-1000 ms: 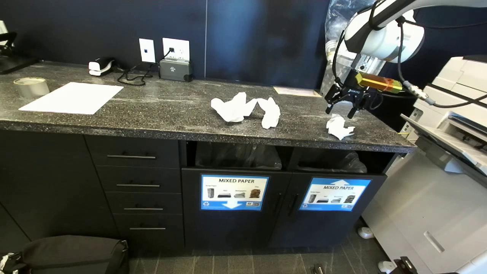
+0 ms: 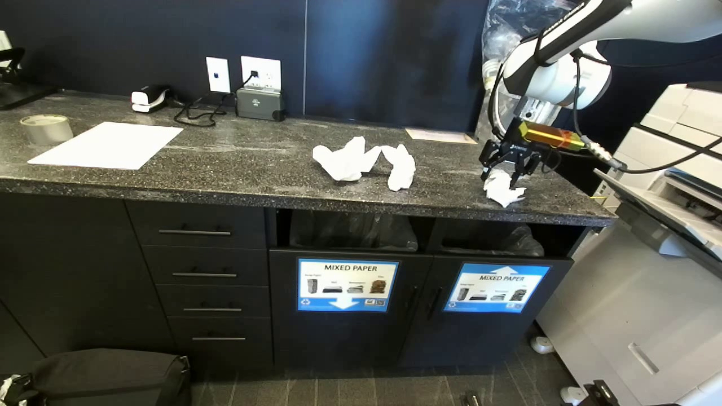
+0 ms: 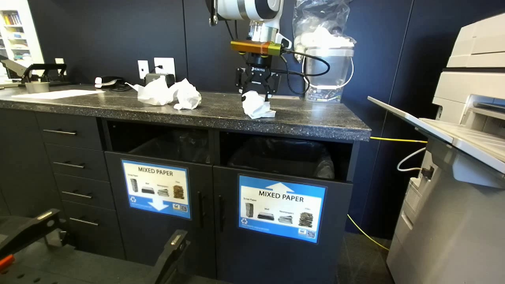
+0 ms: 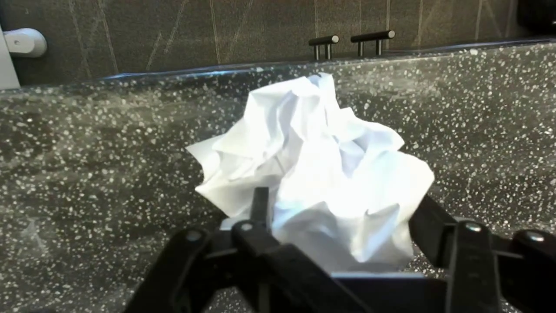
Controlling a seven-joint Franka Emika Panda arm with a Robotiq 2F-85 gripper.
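Note:
A crumpled white paper [image 4: 318,161] rests on the dark speckled counter near its front edge. My gripper is around its near part in the wrist view, fingers part open, one finger on each side; whether both fingers touch the paper I cannot tell. In exterior view 1 the gripper [image 2: 501,176] points down at this same paper [image 2: 504,190] on the right of the counter. Two other crumpled papers [image 2: 346,159] lie side by side mid-counter. In exterior view 2 the gripper [image 3: 255,97] stands just behind the right-hand paper [image 3: 258,106].
Open bin slots [image 3: 279,151] lie under the counter, above doors labelled MIXED PAPER. A clear bucket [image 3: 326,71] stands behind the gripper. Flat white paper [image 2: 108,145] and a tape roll [image 2: 47,128] are at the left; a printer [image 2: 677,203] stands right of the counter.
My gripper has come down from above the right-hand paper to around it, and its fingers stand closer together. The papers look unmoved.

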